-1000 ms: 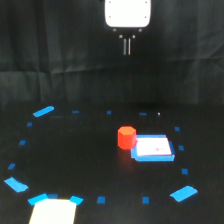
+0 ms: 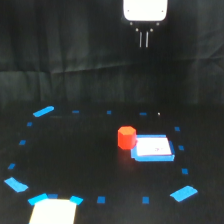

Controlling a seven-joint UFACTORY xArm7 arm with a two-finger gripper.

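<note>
My gripper (image 2: 143, 40) hangs high at the top of the camera view, right of centre, below its white housing (image 2: 145, 9). Its two thin fingers point down with a narrow dark gap and nothing seen between them. How far the fingers stand open is too small to judge. Well below, on the black surface, lies a red block-like object (image 2: 126, 137) with a faceted outline. Close to its right is a blue rectangular object (image 2: 167, 158) with a white top or inside (image 2: 153, 147). The red one seems to touch or overlap its left edge.
A pale cream object (image 2: 53, 212) is cut off by the bottom edge at left. Blue tape strips (image 2: 16, 185) and small squares (image 2: 101, 200) mark out an area on the black surface. A dark curtain (image 2: 60, 60) hangs behind. Much of the marked area is bare.
My gripper has shifted to the right and slightly up in the view. The red object, the blue one and the cream one lie where they were.
</note>
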